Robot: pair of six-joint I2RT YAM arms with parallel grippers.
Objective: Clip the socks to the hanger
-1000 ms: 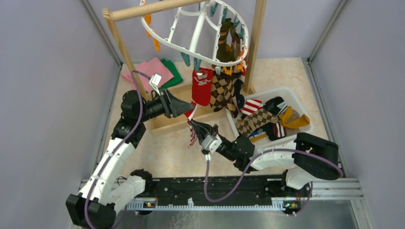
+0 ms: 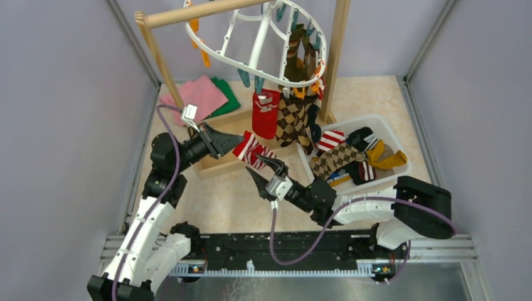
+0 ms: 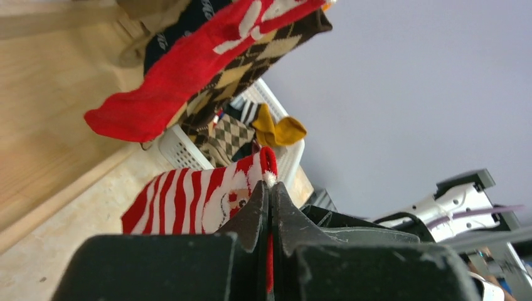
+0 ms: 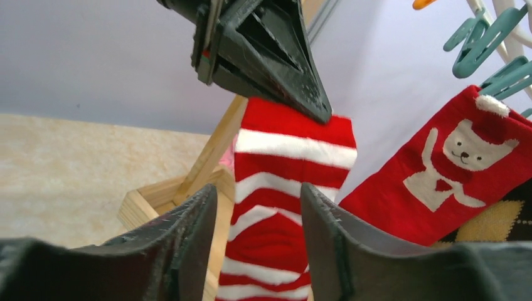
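A red-and-white striped sock (image 2: 254, 149) hangs from my left gripper (image 2: 237, 139), whose fingertips are shut on its top edge; in the left wrist view a small face pattern shows on the sock (image 3: 188, 200). Below and right of it, my right gripper (image 2: 254, 164) has its fingers apart; in the right wrist view the sock hangs in front of and between those fingertips, not visibly gripped. A red bear sock (image 4: 458, 157) hangs from teal clips on the white round hanger (image 2: 251, 66), beside argyle socks (image 2: 292, 119).
The white basket (image 2: 398, 166) of mixed socks stands at right. A wooden tray (image 2: 219, 163) lies under the hanger, between wooden posts (image 2: 339, 50). Pink (image 2: 191, 94) and green cloths lie back left. Orange clips sit empty on the hanger's left.
My left gripper moved left and up, lifting the striped sock, which now stretches out flatter. The right gripper opened and let go of the sock, moving slightly.
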